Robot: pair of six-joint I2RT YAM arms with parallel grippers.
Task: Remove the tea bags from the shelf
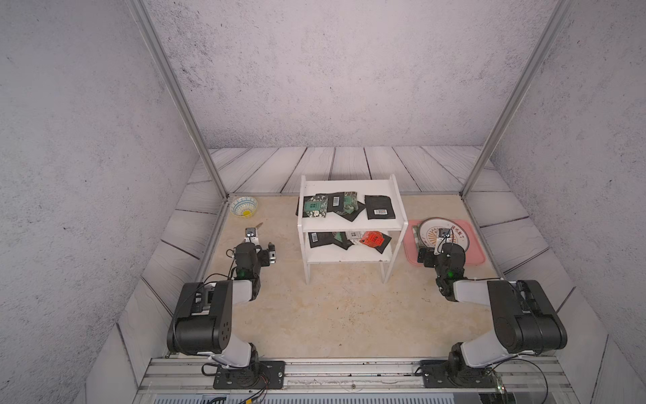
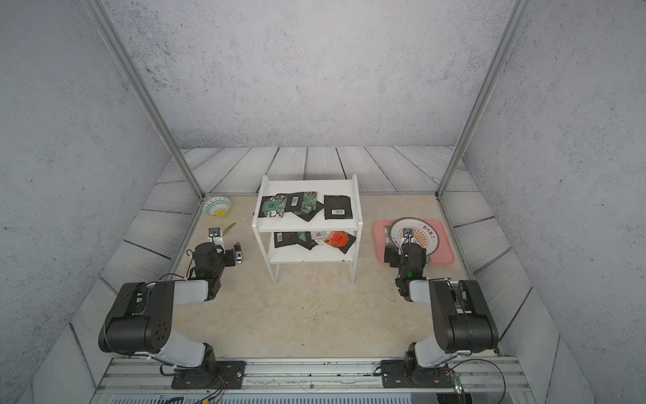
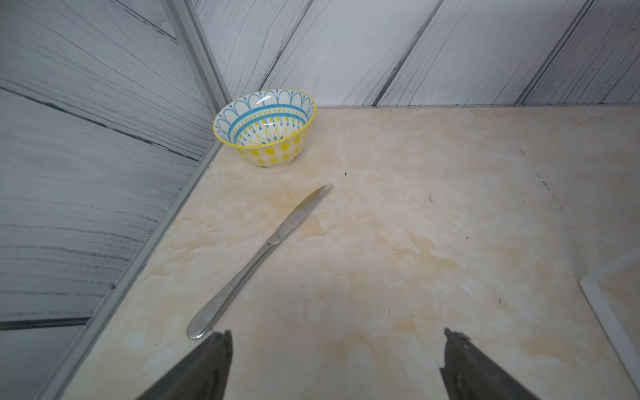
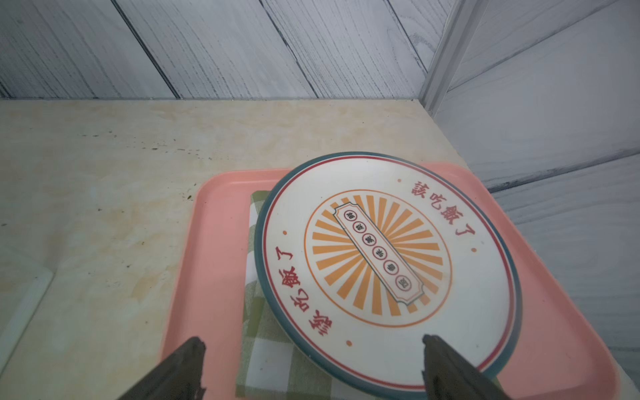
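A white two-tier shelf stands at the back middle of the table. Its upper board carries several flat packets: a green patterned tea bag at the left, overlapping dark and green ones in the middle, and a black tea bag at the right. On the lower board lie more dark packets and an orange-marked tea bag, partly overlapping. Left of the shelf, my left gripper is open above bare table. My right gripper stands open over the tray on the right, nothing between its fingers.
A patterned bowl sits in the back left corner, with a table knife in front of it. The pink tray at right holds a round plate over a checked cloth. The table's front middle is clear.
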